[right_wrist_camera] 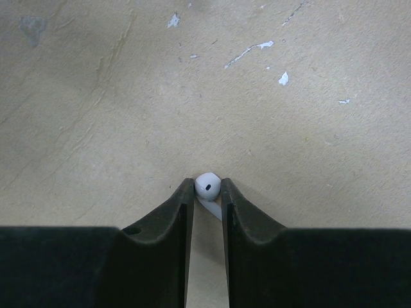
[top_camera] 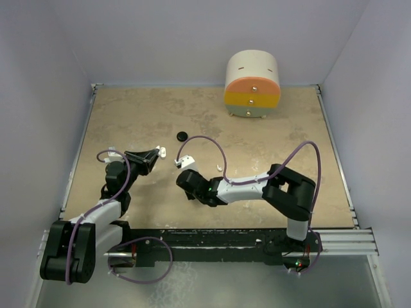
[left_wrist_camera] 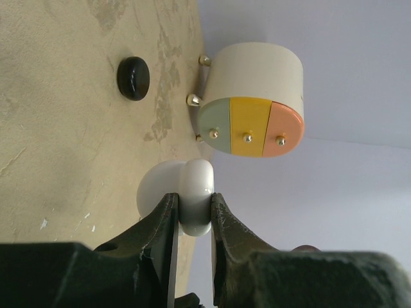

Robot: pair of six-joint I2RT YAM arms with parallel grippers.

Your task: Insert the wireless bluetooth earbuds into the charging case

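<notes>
The white charging case [left_wrist_camera: 194,192] is held up by my left gripper, shut on it; in the top view it shows as a small white shape [top_camera: 162,152]. My right gripper points down at the table and is shut on a small white earbud [right_wrist_camera: 207,184], whose stem lies low between the fingers. Another small white earbud [top_camera: 219,168] lies on the table to the right of the right gripper in the top view.
A black round puck [top_camera: 182,136] lies mid-table. A cabinet [top_camera: 252,77] with coloured drawers stands at the back right. The table [top_camera: 128,109] is otherwise mostly clear.
</notes>
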